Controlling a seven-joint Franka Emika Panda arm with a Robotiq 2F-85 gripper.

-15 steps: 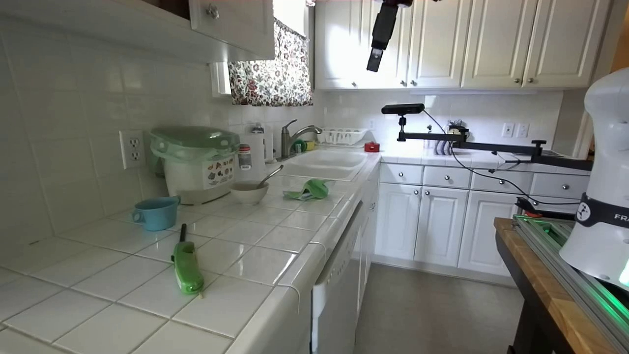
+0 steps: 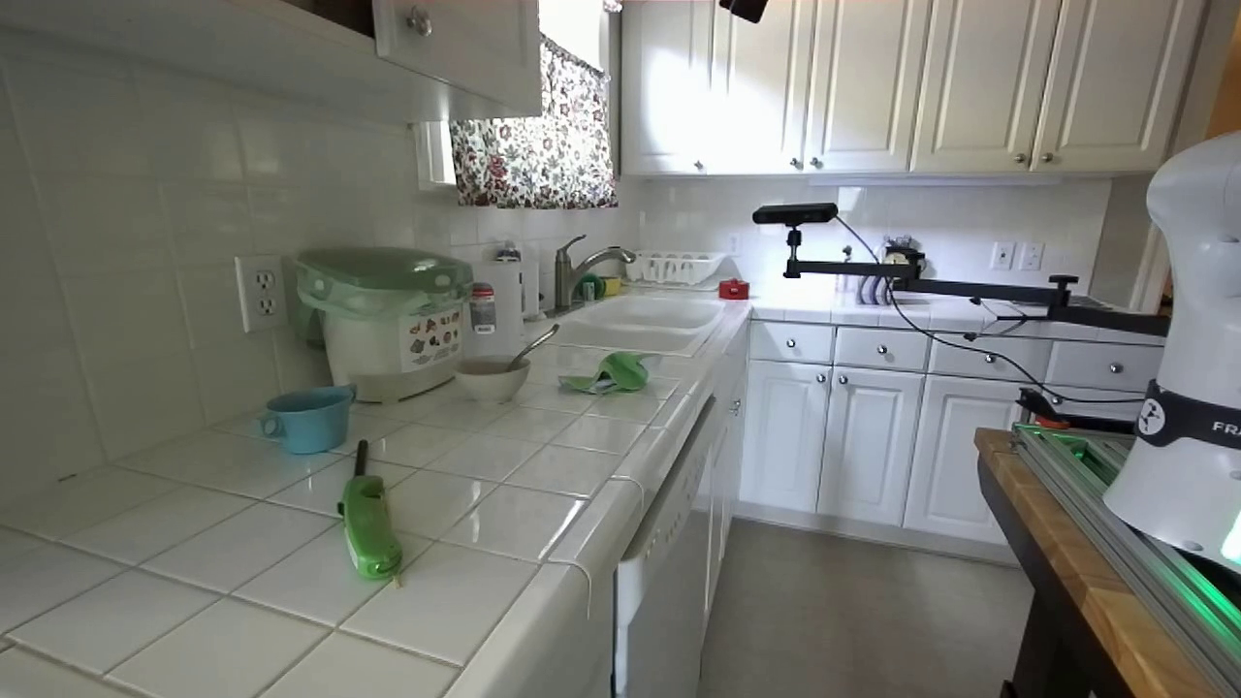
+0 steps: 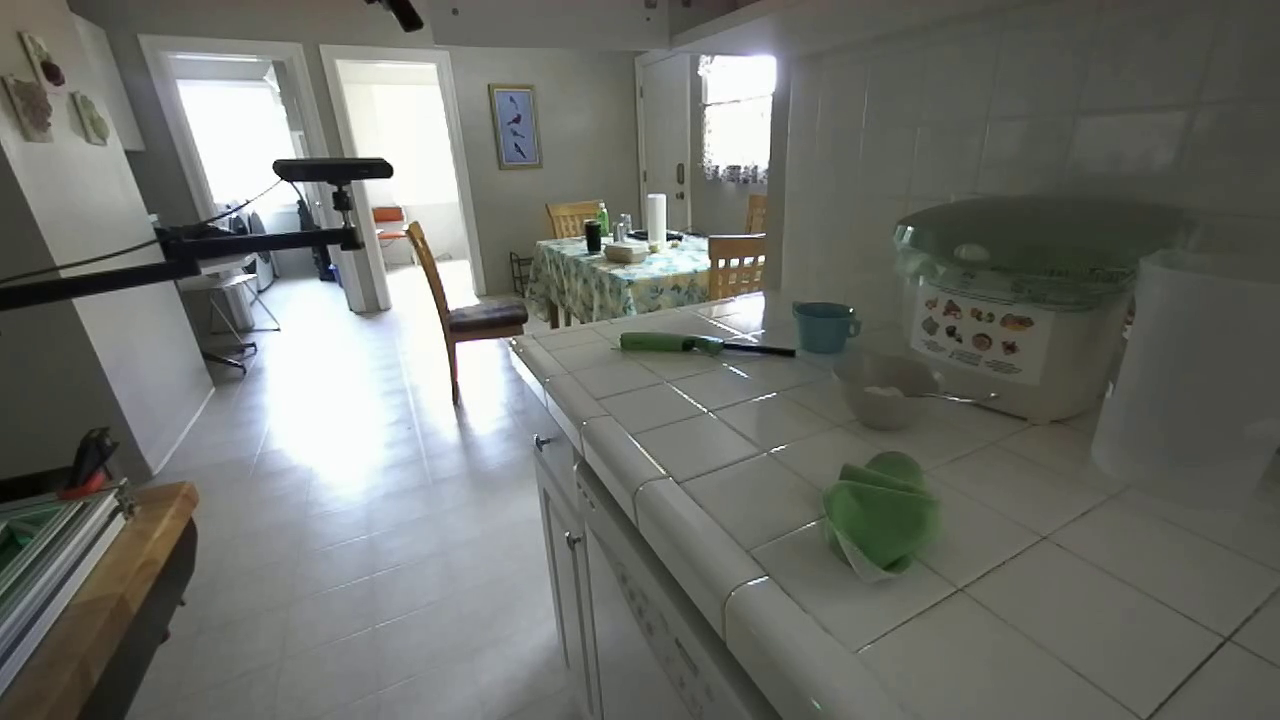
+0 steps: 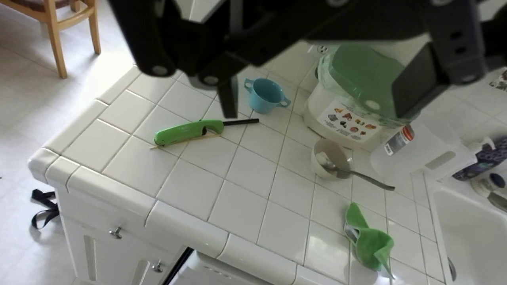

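Note:
High above the tiled counter, my gripper is open, its two fingers wide apart with nothing between them. In exterior view 1 only the tip of a finger (image 2: 746, 8) shows at the top edge. Below lies a green lighter (image 4: 190, 131) with a black nozzle, a thin stick beside it. A blue two-handled cup (image 4: 266, 95) stands upright just past the nozzle. Farther right is a pale bowl (image 4: 317, 162) with a metal spoon (image 4: 368, 179) leaning in it. A crumpled green cloth (image 4: 373, 242) rests close to the sink end.
A white bin with a green lid (image 2: 384, 269) stands against the wall, a translucent jug (image 2: 497, 312) beside it. The sink (image 2: 652, 314) is beyond the cloth. Bare tiles lie along the counter's front. A camera boom (image 2: 931, 284) crosses beside the arm's base.
The gripper has risen, leaving only a fingertip at the top of exterior view 1. Everything on the counter lies where it was.

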